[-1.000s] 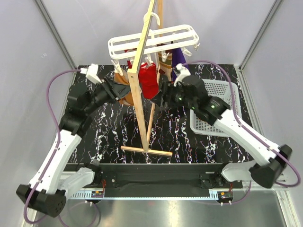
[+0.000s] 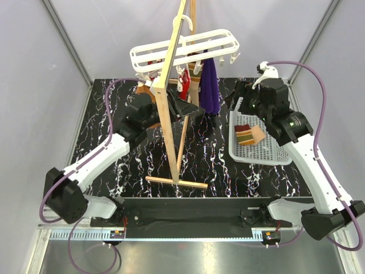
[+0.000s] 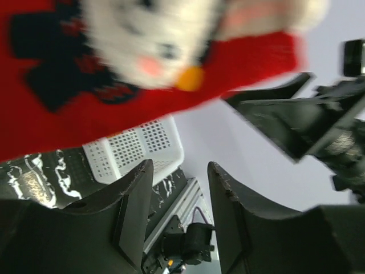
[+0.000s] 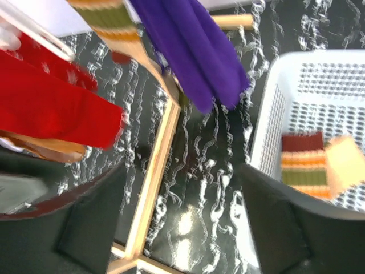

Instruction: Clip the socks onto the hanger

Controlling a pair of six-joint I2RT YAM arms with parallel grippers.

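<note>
A white clip hanger [image 2: 208, 39] hangs on the wooden stand with socks clipped: red [image 2: 183, 85], orange-brown, striped and purple [image 2: 210, 85]. The red sock with a white face [image 3: 148, 45] fills the top of the left wrist view. My left gripper is below it beside the post, fingers parted, nothing seen between them. My right gripper stands parted and empty right of the hanger, above the white basket [image 2: 259, 154]. In the basket lies a striped sock [image 4: 302, 171] with tan end.
The stand's wooden post [image 2: 166, 131] and base bar [image 2: 177, 182] stand between my arms. The black marbled floor around is clear. Walls close in at both sides.
My right arm has moved right, away from the hanger to over the basket. My left arm has moved right and lower to the post. The hanger hangs just about where it was.
</note>
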